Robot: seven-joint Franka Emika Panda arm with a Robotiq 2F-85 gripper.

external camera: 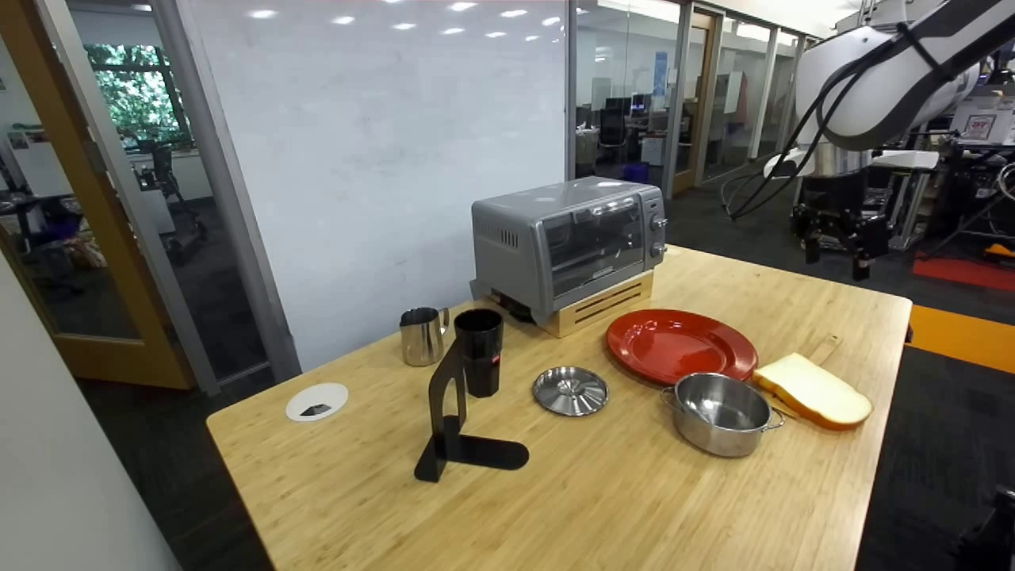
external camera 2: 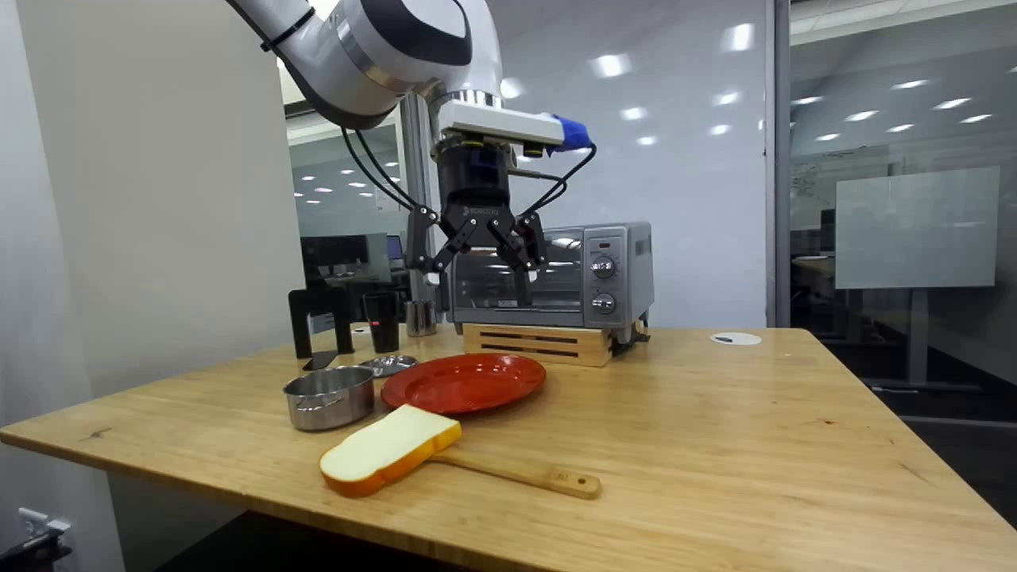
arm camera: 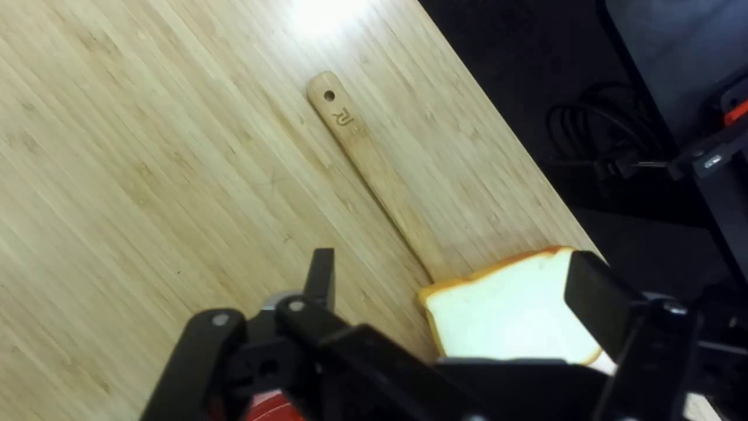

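My gripper (external camera 2: 484,286) hangs open in the air above the table, nothing between its fingers. In the wrist view its two fingers spread wide over the bread slice (arm camera: 508,309), well above it. The bread lies on a wooden utensil, whose handle (arm camera: 382,175) sticks out and whose other end the bread hides. A red plate (external camera: 680,344) lies beside the bread, and a steel pot (external camera: 720,419) stands close to both. Near the pot is a round steel lid (external camera: 570,390).
A grey toaster oven (external camera: 571,247) sits on a wooden stand (external camera: 604,303) at the back. A steel pitcher (external camera: 421,338), a black cup (external camera: 481,352) and an upright black bookend (external camera: 447,433) stand farther along. The table's right half (external camera 2: 725,448) is clear in exterior view 2.
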